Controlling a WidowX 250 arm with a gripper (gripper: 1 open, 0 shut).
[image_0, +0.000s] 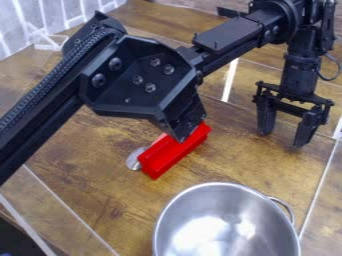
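Observation:
A black robot arm crosses the upper left of the view, and at its right end my gripper (293, 120) points down at the wooden table, open, with nothing seen between its fingers. A red block-like object (173, 153) with a silver end lies on the table at centre, partly hidden under the arm. A steel pot or bowl (225, 225) stands at the bottom right, below and left of the gripper.
The wooden table (80, 185) is clear at the left and between the red object and the gripper. A pale railing or frame shows at the top left, beyond the table.

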